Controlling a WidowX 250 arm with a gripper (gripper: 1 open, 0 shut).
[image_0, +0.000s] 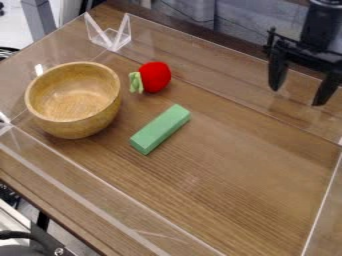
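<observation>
My dark gripper is at the upper right of the camera view, over the bare wooden table, with its fingers apart and nothing seen between them. Left of centre lie a red round object with a green part on its left, a mint-green block and a wide tan wooden bowl.
A clear plastic holder stands at the back left. The right and front of the table are clear. The table's left edge crosses the lower-left corner.
</observation>
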